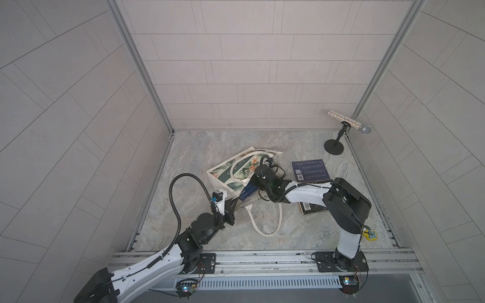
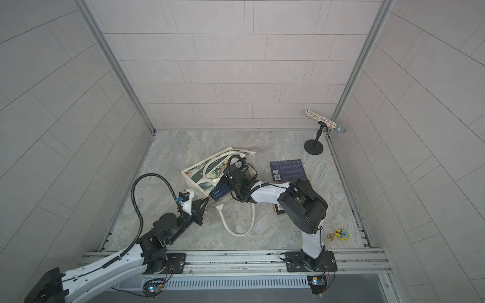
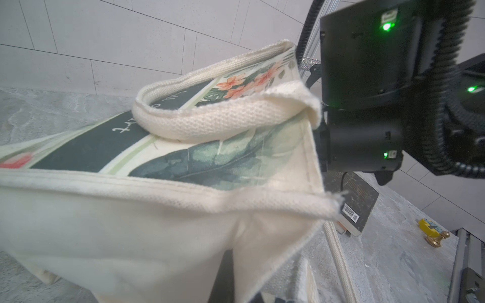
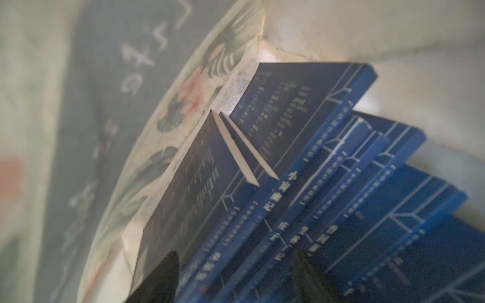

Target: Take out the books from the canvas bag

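The floral canvas bag (image 1: 227, 171) lies on its side at the middle of the table, its loose handle (image 1: 262, 232) toward the front. Inside, several blue books (image 4: 323, 151) fan out in the right wrist view, along with blue books (image 1: 248, 189) showing at the opening in the top left view. My right gripper reaches into the opening, fingertips apart over the spines, with no clear hold on a book. My left gripper (image 1: 231, 212) is shut at the bag's front-left corner; whether canvas lies between its fingers is unclear.
Books (image 1: 308, 169) lie right of the bag. A microphone on a stand (image 1: 333, 146) is at the back right, a small yellow item (image 1: 370, 234) at the front right. The left side of the table is clear.
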